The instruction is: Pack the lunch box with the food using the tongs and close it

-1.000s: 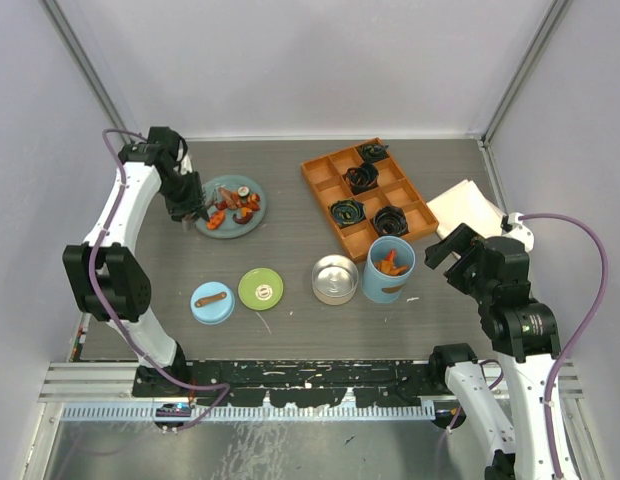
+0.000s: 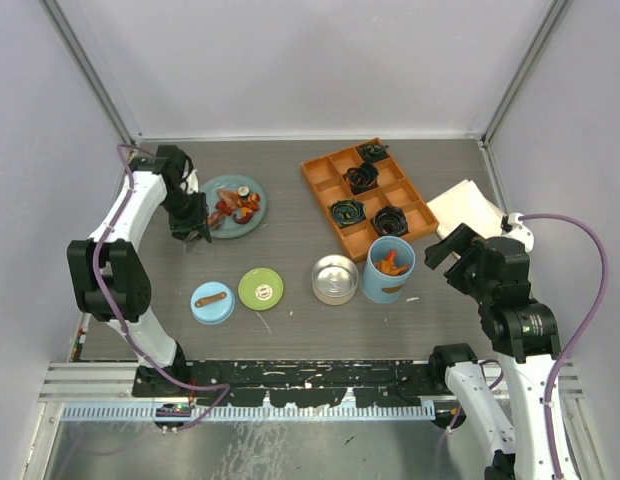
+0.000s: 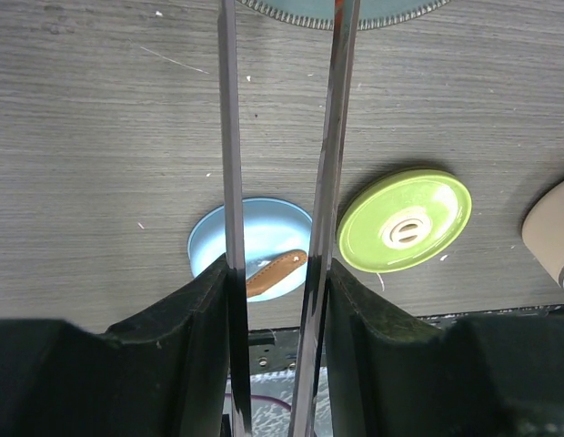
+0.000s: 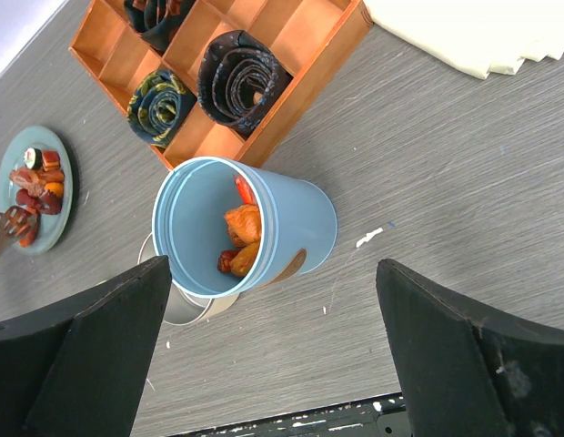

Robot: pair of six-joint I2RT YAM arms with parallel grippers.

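Observation:
My left gripper [image 2: 198,222] is at the lower-left edge of the teal plate [image 2: 245,225] of food, holding long metal tongs slightly open. A small reddish bit shows between them at the top of the left wrist view; what it is cannot be told. My right gripper [image 2: 450,245] stands open and empty, right of the blue container [image 2: 385,280], which has food inside. A metal bowl [image 2: 335,270] stands beside that container. A green lid [image 3: 373,228] and a blue lid [image 3: 209,246] with a brown strip lie on the table.
An orange divided tray [image 2: 325,190] with rolled dark cloths is at the back middle. Cream sheets [image 4: 464,27] lie at the right. Bare table [image 2: 300,230] shows between plate and bowl.
My left gripper has moved toward the front of the table, down the plate's left side to its lower edge. The right arm has not moved.

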